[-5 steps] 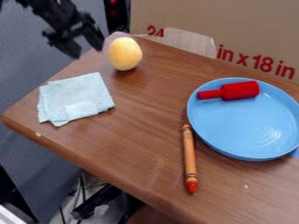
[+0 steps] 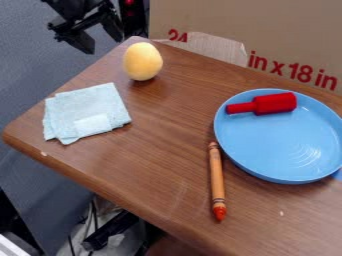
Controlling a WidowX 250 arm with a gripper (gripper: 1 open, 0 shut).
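My black gripper is at the top left, above and left of a yellow egg-shaped object on the wooden table; whether the gripper is open or shut is unclear. A folded pale blue cloth lies at the left. A blue plate on the right holds a red cylinder with a thin handle. An orange crayon lies left of the plate.
A large cardboard box stands behind the table. The middle of the table is clear. The table's left edge drops to a grey floor.
The gripper moved up slightly. The objects look unmoved.
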